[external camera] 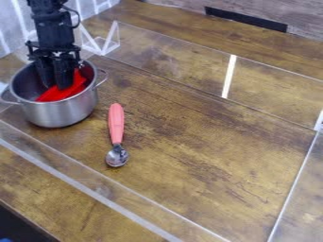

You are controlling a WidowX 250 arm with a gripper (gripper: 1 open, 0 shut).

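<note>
A steel pot (51, 111) with side handles sits at the left of the table. Inside it lies a red object (66, 90). The black gripper (59, 83) reaches down into the pot over the red object; its fingertips are too small and hidden to show whether they grip it. A scoop with a pink handle (116, 125) and a metal head lies to the right of the pot.
The wooden table (214, 142) is otherwise clear through the middle and right. Clear strips or panels run along the front, back and right edges.
</note>
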